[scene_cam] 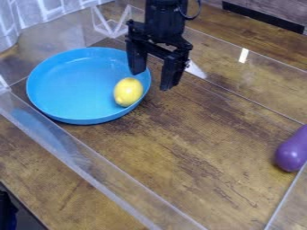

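The black gripper (153,65) hangs at the top centre, over the right part of a blue round plate (74,72). Its two fingers are spread wide apart, with nothing seen between them. A yellow egg-shaped object (128,91) lies on the plate, below and a little left of the gripper. A purple eggplant-like object (292,151) lies on the wooden table (180,162) at the right edge.
Clear plastic walls border the work area along the left, bottom and right. The middle and lower right of the wooden table are bare.
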